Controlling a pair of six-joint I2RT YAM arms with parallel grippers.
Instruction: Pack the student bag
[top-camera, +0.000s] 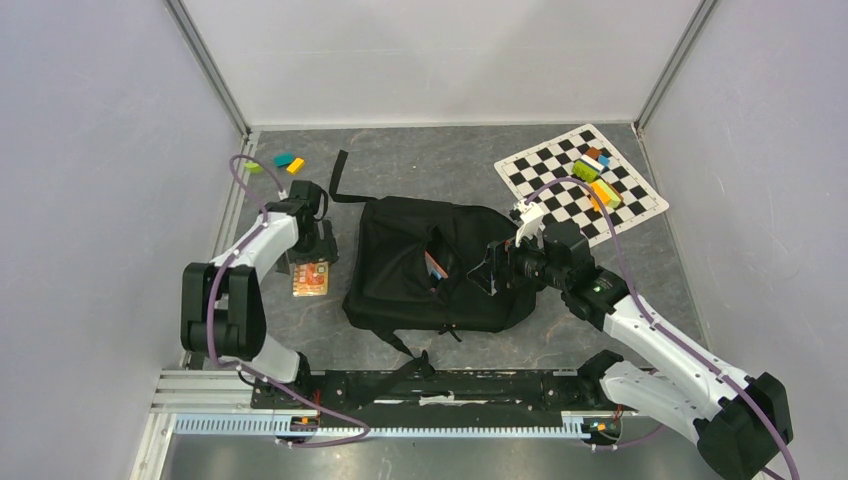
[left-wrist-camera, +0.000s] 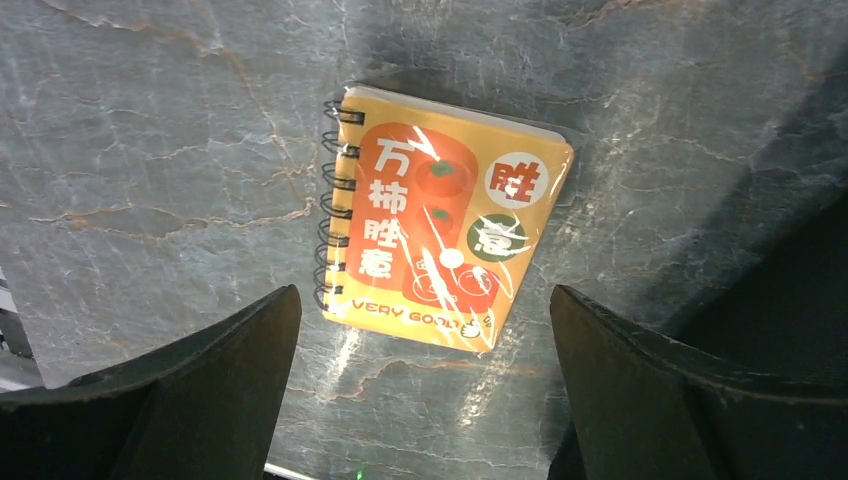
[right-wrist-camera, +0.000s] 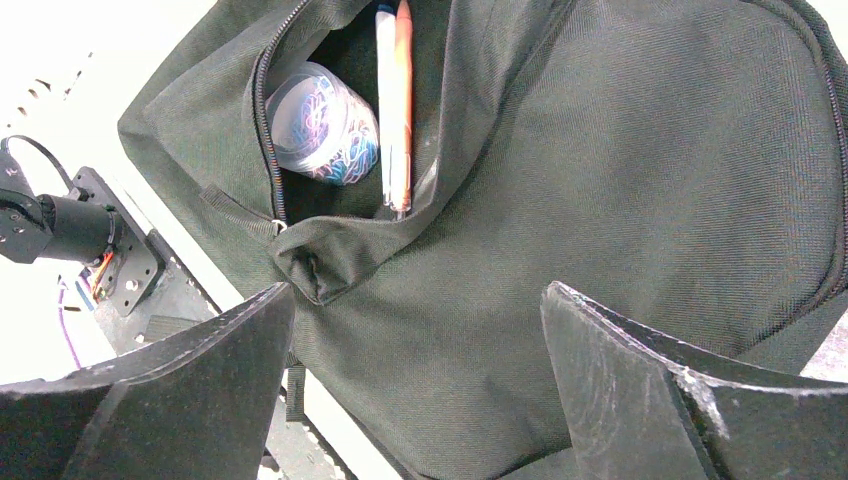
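An orange spiral-bound notebook (left-wrist-camera: 440, 220) lies flat on the grey floor, left of the black bag (top-camera: 395, 290). Above it my left gripper stands open, its fingers apart from the notebook and nothing between them. The bag lies on its side with a zipped pocket gaping. Inside that pocket, in the right wrist view, are a clear jar (right-wrist-camera: 325, 125) of coloured bits, a white pen (right-wrist-camera: 386, 90) and an orange pen (right-wrist-camera: 401, 110). Over the bag's right part hangs my right gripper, open and empty.
A checkered board (top-camera: 535, 165) with several coloured blocks lies at the back right. Small blocks, including a teal one (top-camera: 284, 159) and a yellow one (top-camera: 296, 166), sit at the back left. A bag strap (top-camera: 340, 180) extends across the floor behind the bag.
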